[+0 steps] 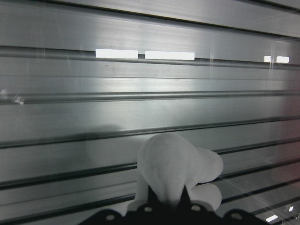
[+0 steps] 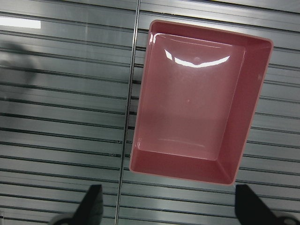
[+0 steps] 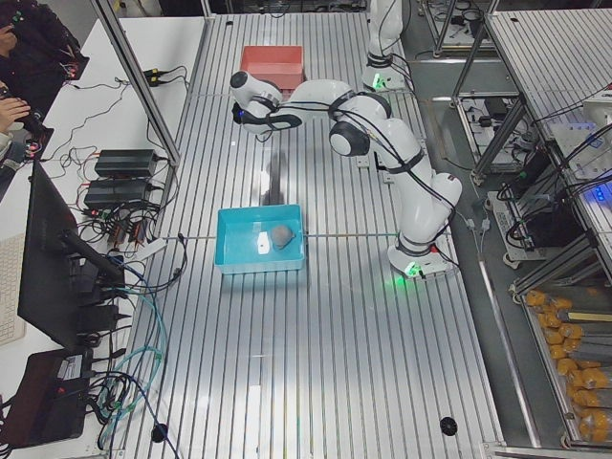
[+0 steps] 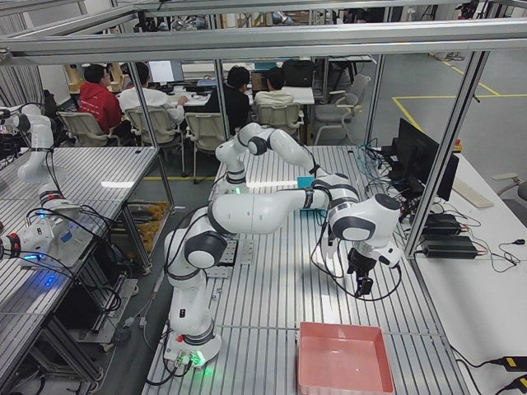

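In the left wrist view, my left gripper is shut on a white soft object (image 1: 164, 159) above the slatted table. In the right wrist view, my right gripper stands open and empty, with the red tray (image 2: 187, 103) ahead of it. A teal bin (image 3: 259, 265) on the table holds a white object (image 3: 263, 243) and a grey one (image 3: 282, 235). The arms overlap in the camera views, partly hiding the grippers.
The red tray (image 4: 346, 362) looks empty. Monitors (image 3: 43, 268), power boxes and cables line one side of the table. Aluminium frame posts (image 4: 457, 123) stand at its edges. The table beyond the teal bin is clear.
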